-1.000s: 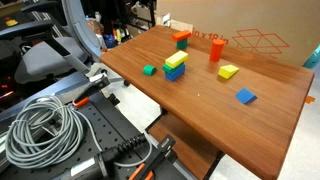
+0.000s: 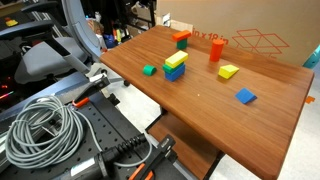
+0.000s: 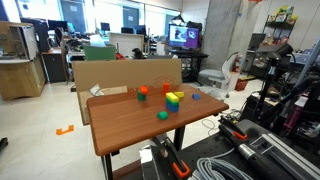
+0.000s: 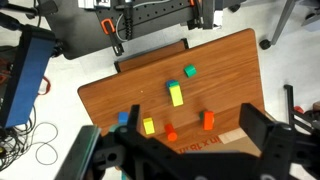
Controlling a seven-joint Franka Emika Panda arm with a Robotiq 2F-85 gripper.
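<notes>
On the wooden table (image 2: pixel 205 110), a yellow block (image 2: pixel 176 58) rests on top of a blue block (image 2: pixel 174 73). A green block (image 2: pixel 149 70) lies to their left. Farther back, an orange-red block (image 2: pixel 183 36) sits on a green one (image 2: pixel 181 44). A red cylinder (image 2: pixel 216 50) stands upright, with a second yellow block (image 2: pixel 228 71) and a loose blue block (image 2: pixel 245 95) toward the right. High above all this, my gripper shows dark fingers spread wide in the wrist view. It is open, with no block held.
A cardboard panel (image 3: pixel 125 74) borders the far side of the table. Along the near side run a dark rail and a coiled grey cable (image 2: pixel 45 135). The tabletop's near right part is bare.
</notes>
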